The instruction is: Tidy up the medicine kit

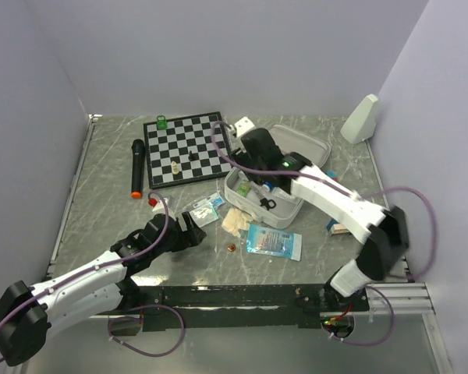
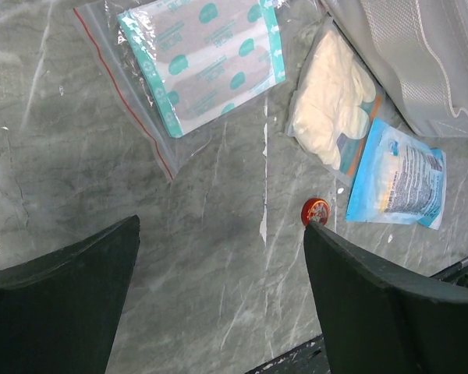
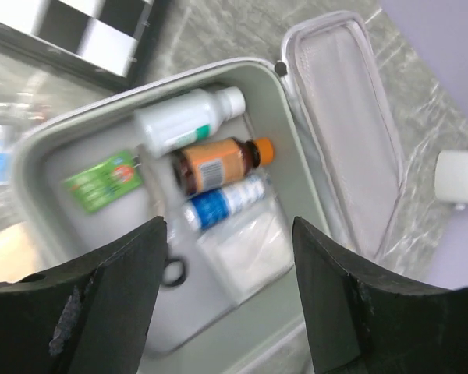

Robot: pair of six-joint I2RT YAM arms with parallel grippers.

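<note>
The grey kit box holds a white bottle, an amber bottle, a blue tube, a green packet, scissors and a bag. My open right gripper hangs over the box, empty. My open left gripper is over the counter, empty, near bagged patches, a bag of cream gloves and a blue-white packet. The box's lid lies behind it.
A chessboard is at the back, a black microphone left of it, a white object at the back right. A small red cap lies on the counter, whose front left is fairly clear.
</note>
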